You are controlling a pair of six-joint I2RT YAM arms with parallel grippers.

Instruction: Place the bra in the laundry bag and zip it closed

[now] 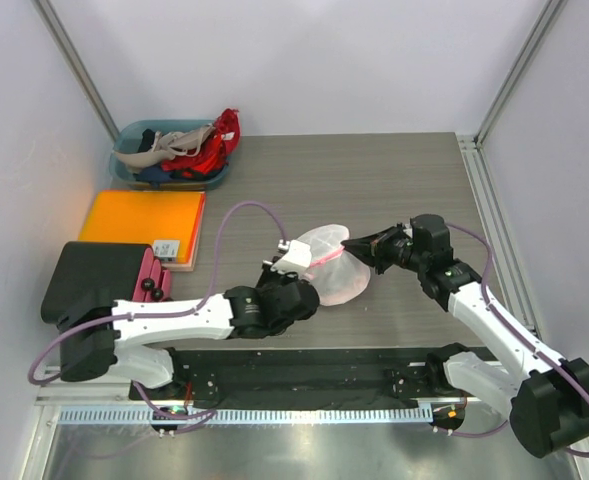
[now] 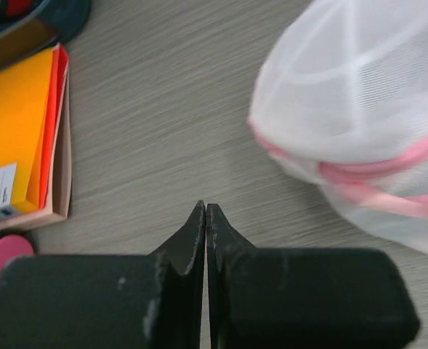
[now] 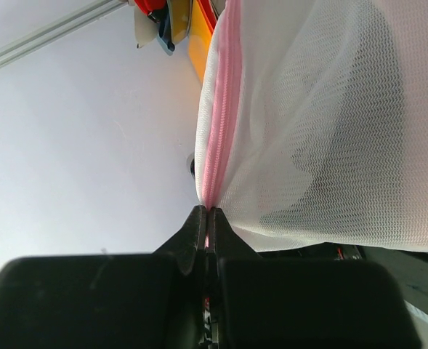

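A white mesh laundry bag (image 1: 336, 280) with a pink zipper lies mid-table toward the front. My right gripper is shut on the pink zipper end, the mesh draping from it. My left gripper is shut with nothing visible between its fingers, hovering left of the bag, whose pink-trimmed folds (image 2: 366, 167) fill the right of the left wrist view. I cannot tell whether a bra is inside the bag.
At back left stands a teal bin (image 1: 130, 138) of clothes. Orange folders (image 1: 134, 220) and a black case (image 1: 89, 280) with pink parts lie along the left. The back of the table is otherwise clear.
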